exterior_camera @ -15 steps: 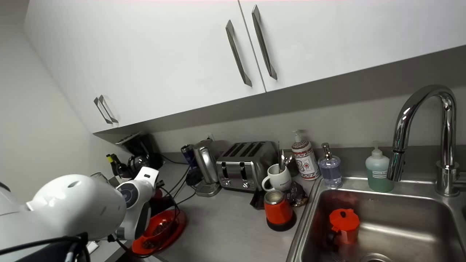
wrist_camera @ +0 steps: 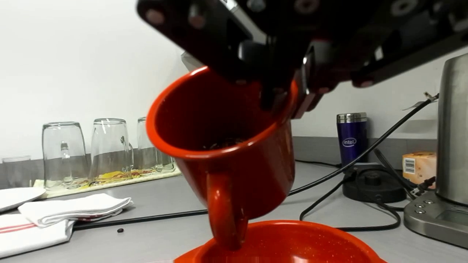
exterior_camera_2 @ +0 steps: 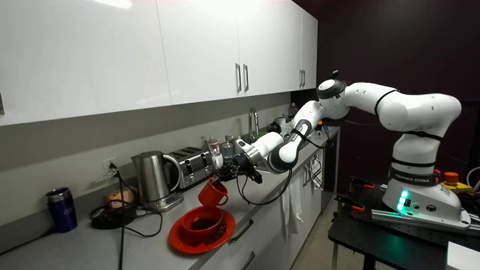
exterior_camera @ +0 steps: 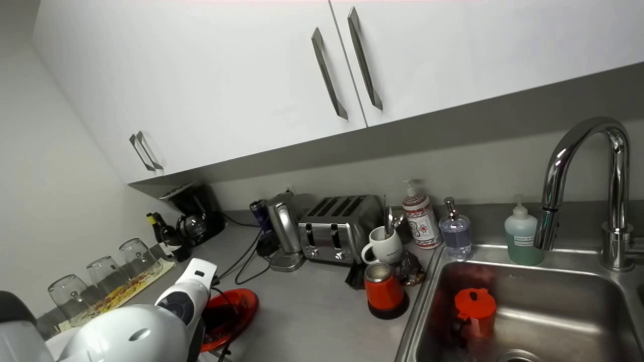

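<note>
Tilted over the red bowl (exterior_camera_2: pixel 201 233) hangs a red mug (exterior_camera_2: pixel 209 195); my gripper (exterior_camera_2: pixel 218 180) is shut on its rim. From the wrist view, the mug (wrist_camera: pixel 245 175) leans with its handle facing the camera, and a little dark matter shows inside it. Dark fingers (wrist_camera: pixel 274 87) cross the mug's rim at the upper right. The bowl stands on a red plate (exterior_camera_2: pixel 177 237). Dark beans lie in the bowl and on the plate beside it. Exterior view 1 hides the mug behind the arm; part of the red plate (exterior_camera: pixel 248 313) shows there.
A steel kettle (exterior_camera_2: pixel 151 182) and a toaster (exterior_camera_2: pixel 194 166) stand along the wall behind the bowl. Black cables (wrist_camera: pixel 351 229) run over the counter. Upturned glasses (wrist_camera: pixel 65 153) and a folded towel (wrist_camera: pixel 74 208) lie beyond. One dark bean (wrist_camera: pixel 120 230) sits loose on the counter.
In exterior view 1 the arm has come lower and shifted. It now covers the bowl and much of the plate, where beans were visible before, and uncovers the glasses at left.
</note>
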